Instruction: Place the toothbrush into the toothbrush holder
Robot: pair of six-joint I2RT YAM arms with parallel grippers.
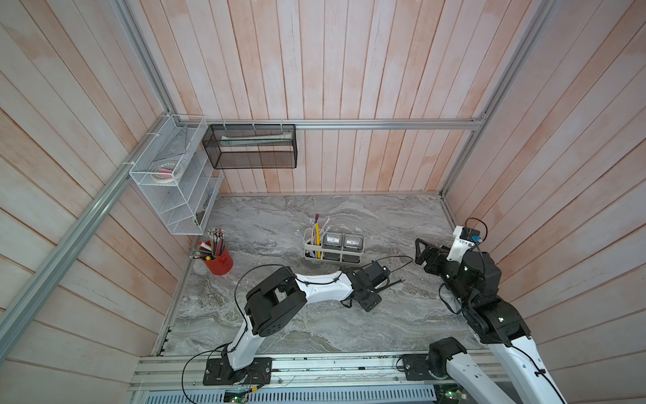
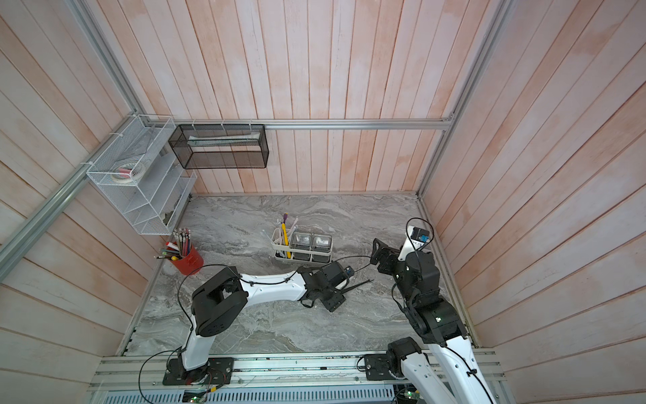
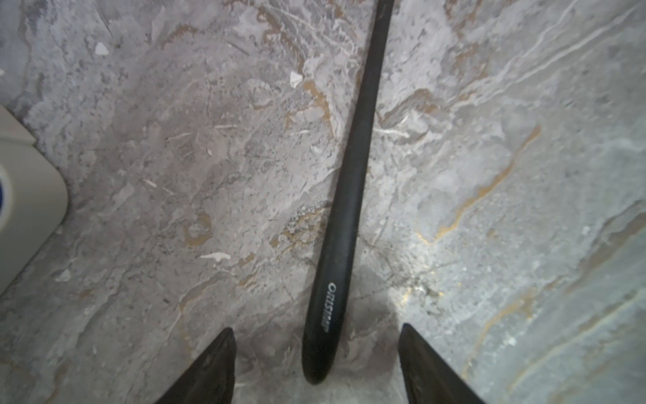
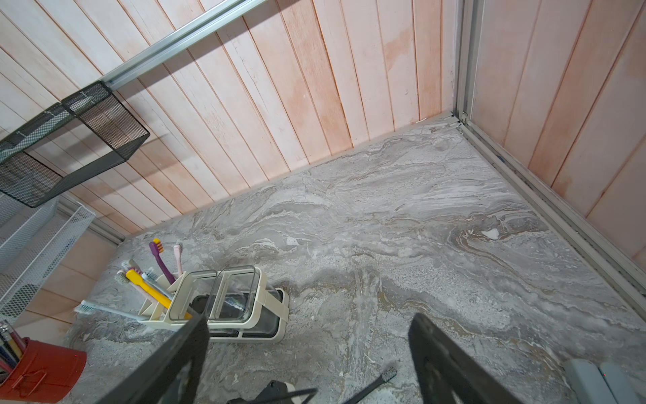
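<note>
A black toothbrush (image 3: pixel 344 222) lies flat on the marbled table, its lettered handle end toward my left gripper. That gripper is partly open, one finger on each side of the handle's end, with visible gaps on both sides. In the top left view the brush (image 1: pixel 390 284) sticks out to the right from under the left arm. The cream toothbrush holder (image 4: pixel 258 296), with several brushes in its left part and clear cups at its right, stands behind. Over the table's right side my right gripper hangs open, nothing between its fingers; the brush's head shows below.
A red bucket (image 1: pixel 218 261) of pens stands at the left. The black mesh basket (image 1: pixel 250 146) and white wire rack (image 1: pixel 176 176) hang above the table. Bare table (image 4: pixel 403 222) stretches behind and to the right of the holder.
</note>
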